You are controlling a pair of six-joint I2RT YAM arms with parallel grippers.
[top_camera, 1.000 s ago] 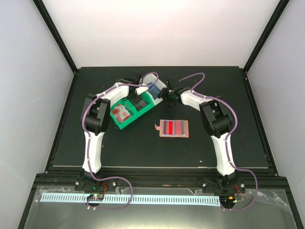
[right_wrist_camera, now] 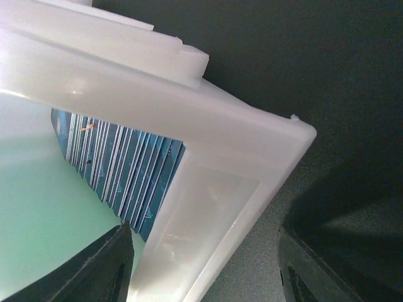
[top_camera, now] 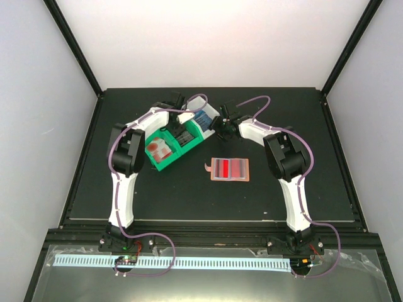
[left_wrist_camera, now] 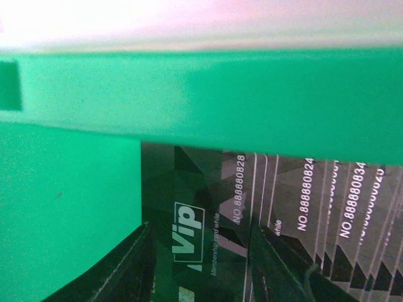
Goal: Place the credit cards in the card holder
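Note:
An open card holder [top_camera: 238, 179] with red and grey pockets lies flat in the middle of the table. Black Vip cards [left_wrist_camera: 189, 214] stand in a row inside the green box [left_wrist_camera: 113, 82]. Over them my left gripper is open, the end card between its fingers; a firm hold does not show. Blue cards [right_wrist_camera: 135, 167] stand in the white box [right_wrist_camera: 201, 207] joined to the green one. My right gripper is open astride that box's end wall, one finger inside, the other outside and clear of the wall.
Reddish-white cards [top_camera: 158, 150] fill the green box's front-left compartment. Table space around the card holder is bare, and the dark tabletop [top_camera: 189, 201] towards the front is clear.
The joined boxes have shifted very slightly to the left, with my left gripper moving slightly too. The right arm and the card holder look unmoved.

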